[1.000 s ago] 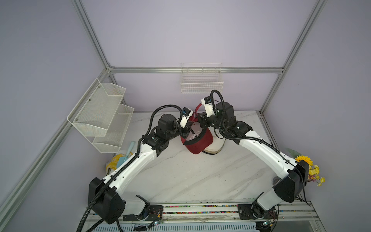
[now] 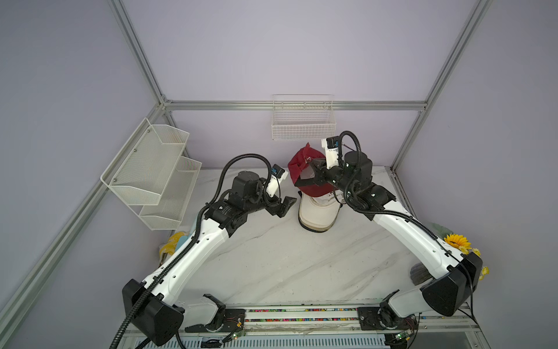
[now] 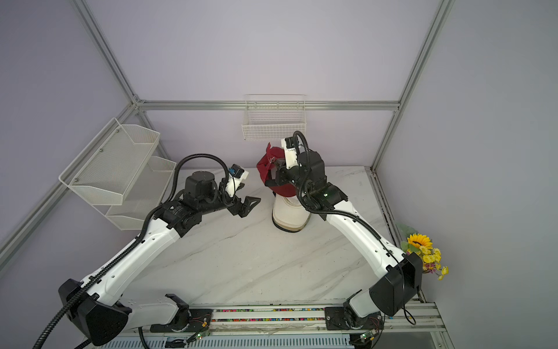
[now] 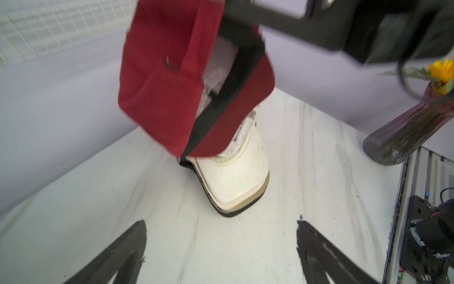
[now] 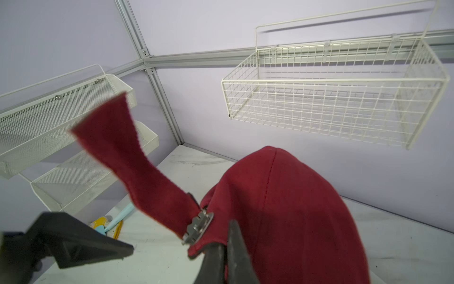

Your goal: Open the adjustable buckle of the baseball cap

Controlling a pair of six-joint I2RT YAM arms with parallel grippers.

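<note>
The red baseball cap (image 2: 302, 158) hangs off the table at the back, its dark inner band facing my left gripper. My right gripper is shut on the cap's fabric edge beside the metal buckle (image 5: 197, 228). From that buckle a long red strap (image 5: 137, 175) sticks out to the upper left with its end free. My left gripper stands open, apart from the cap, with nothing between its fingers.
Below the cap, a cream object (image 4: 236, 175) with a dark lower edge sits on the table. White wire baskets (image 5: 331, 94) hang on the back and left walls. A flower vase (image 4: 402, 127) stands at the right. The front of the tabletop (image 2: 279, 267) is clear.
My right gripper has moved back and right, carrying the cap away from my left gripper. The cap has turned and now hangs over the cream object. My left gripper has shifted toward the front and slightly left.
</note>
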